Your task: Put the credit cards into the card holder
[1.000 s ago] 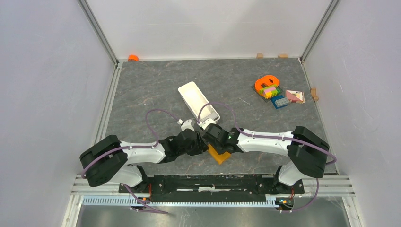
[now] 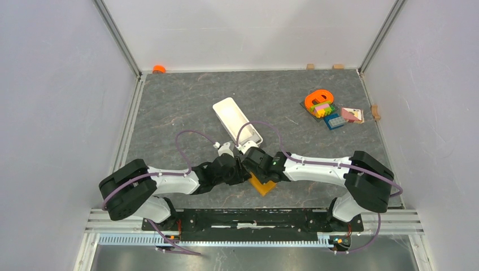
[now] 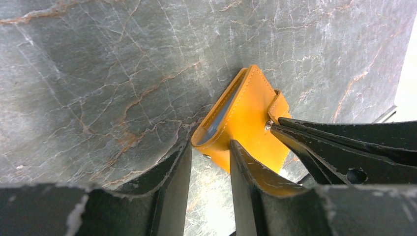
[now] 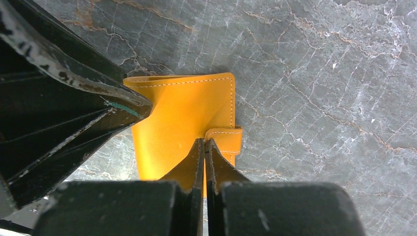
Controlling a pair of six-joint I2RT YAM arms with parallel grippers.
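Note:
An orange leather card holder (image 2: 262, 186) is held just off the grey table by my left gripper. My left gripper is at the holder's open end, where a dark slot shows between its layers; its narrowly spaced fingers appear shut on that end. My right gripper is shut at the snap tab (image 4: 223, 140), its tips touching the holder (image 4: 172, 113), with nothing clearly between them. In the left wrist view the right gripper's dark fingers reach in from the right to the snap. No card can be clearly told inside the holder.
A white tray (image 2: 229, 116) lies just behind the grippers. At the back right are an orange ring toy (image 2: 310, 100), coloured blocks (image 2: 323, 110) and flat cards or boxes (image 2: 350, 116). An orange object (image 2: 159, 69) sits at the back left edge. The table's left side is otherwise clear.
The left arm has shifted very slightly; otherwise the top view is nearly unchanged.

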